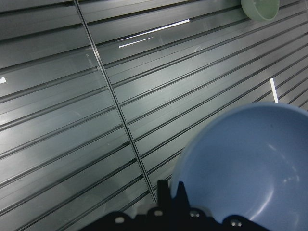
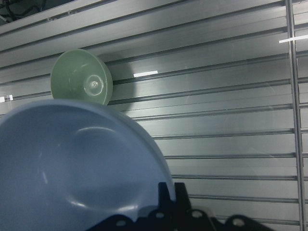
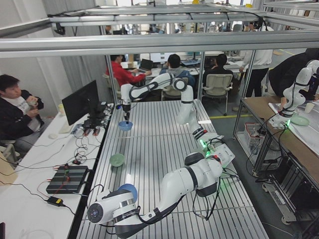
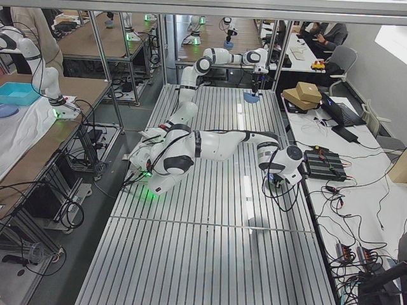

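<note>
My right gripper (image 3: 127,117) is shut on the rim of a blue bowl (image 3: 125,126) at the far end of the slatted table; in the right wrist view its fingers meet that rim. My left gripper is shut on the rim of another blue bowl (image 1: 245,163), which is partly hidden by the near arm in the camera left view. A green bowl (image 3: 116,160) stands on the table between the two blue bowls.
The slatted table (image 3: 154,129) is mostly clear in its middle. A desk (image 3: 35,194) with monitor, black boxes and cables runs along the left side in the camera left view. Aluminium frame bars cross overhead.
</note>
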